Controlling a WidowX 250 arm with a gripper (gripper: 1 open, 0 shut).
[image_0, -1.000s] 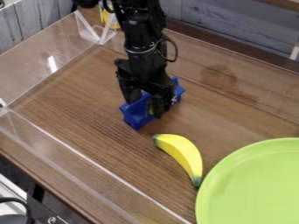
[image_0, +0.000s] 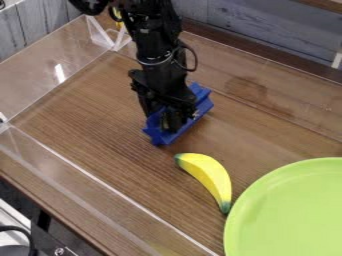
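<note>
My black gripper (image_0: 171, 112) is low over the middle of the wooden table, down on a blue object (image_0: 194, 108), which seems to be a small tray or box. The gripper covers much of that object; its fingertips are dark and hard to make out, so what lies between them is hidden. A yellow banana (image_0: 206, 178) rests on the table in front of the gripper, toward the right.
A large green plate (image_0: 285, 210) fills the lower right. Clear plastic walls edge the table on the left. A yellow item stands at the back behind the arm. The table right of the gripper is clear.
The gripper and the blue object have shifted slightly over the last second, with the arm changing its pose a little. The banana and plate have stayed in place.
</note>
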